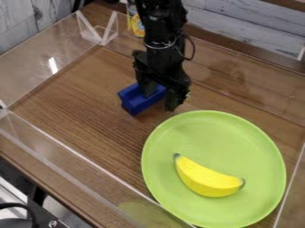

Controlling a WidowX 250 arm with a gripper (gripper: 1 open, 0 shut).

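The black gripper [162, 89] hangs over the upper middle of the wooden table, open, its fingers at and just above a blue block [136, 102]. The block's right part is partly hidden behind the gripper. A yellow banana [210, 178] lies on a green plate [226, 134] at the lower right.
Clear low walls [48, 142] edge the table at left and front. Bare wood [71, 111] is free left of the block and behind the plate. A pale wall stands at the back, with a yellow object near the top left.
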